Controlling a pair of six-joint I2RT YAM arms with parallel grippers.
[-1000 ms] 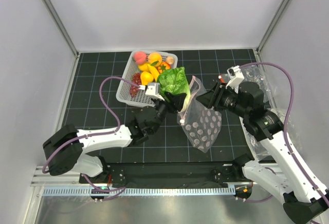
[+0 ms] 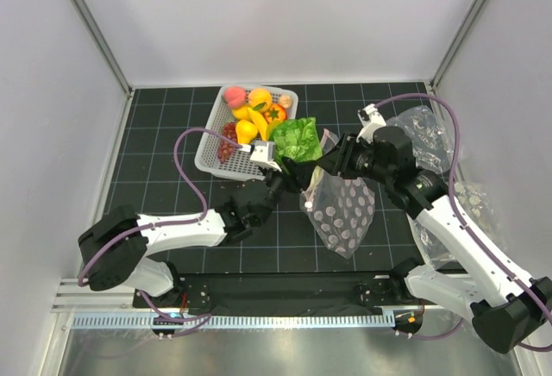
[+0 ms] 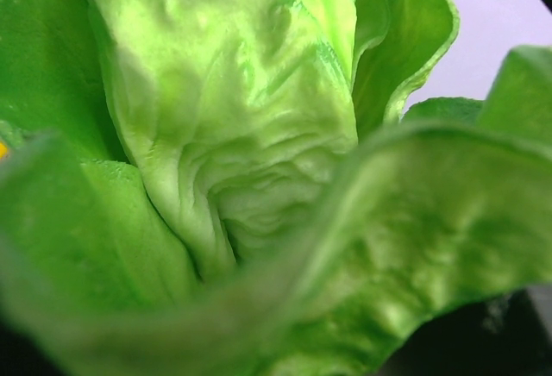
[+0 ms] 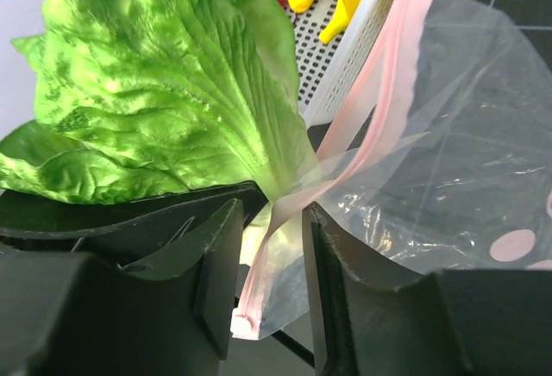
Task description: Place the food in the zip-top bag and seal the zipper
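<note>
A head of green lettuce is in my left gripper, its leaves filling the left wrist view. In the right wrist view, the pale base of the lettuce meets the mouth of a clear zip top bag with a pink zipper strip and pale dots. A black finger of the left gripper runs along the lettuce's underside. My right gripper is open, its fingertips either side of the bag's pink edge with a gap still showing. From above, the bag hangs below both grippers.
Behind the left arm stands a white basket with grapes, a yellow pepper, a banana, a tomato and other food. More clear bags lie at the right edge. Dark tiled table is free at left.
My right gripper has moved left to the bag's mouth, close beside the left gripper. The left gripper and lettuce have shifted only slightly right.
</note>
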